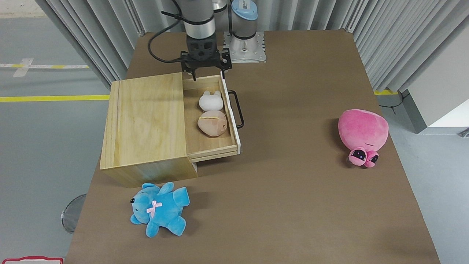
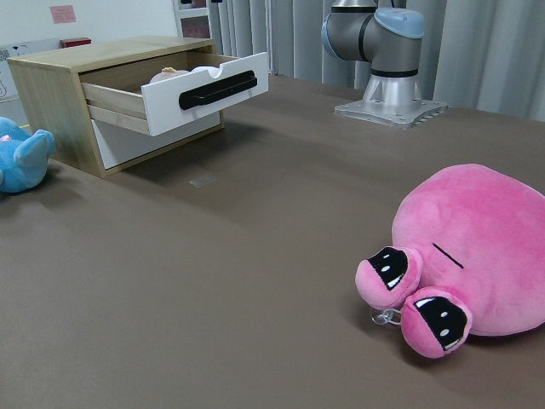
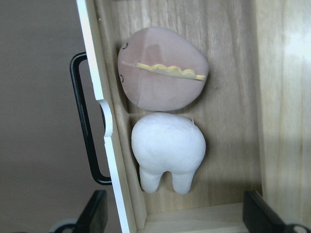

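The wooden cabinet [image 1: 143,118] has its white-fronted drawer [image 2: 213,94] pulled out. Inside, a white tooth-like plush [image 3: 167,145] and a beige-pink plush [image 3: 163,73] lie side by side. My gripper [image 1: 207,72] is open above the far end of the drawer; in the wrist view its fingers stand apart at the bottom corners, with nothing between them. The drawer's black handle [image 1: 239,110] faces right.
A blue teddy bear [image 1: 160,209] lies in front of the cabinet. A large pink plush [image 1: 362,132] sits at the table's right edge. The table [image 1: 299,198] is clear between them.
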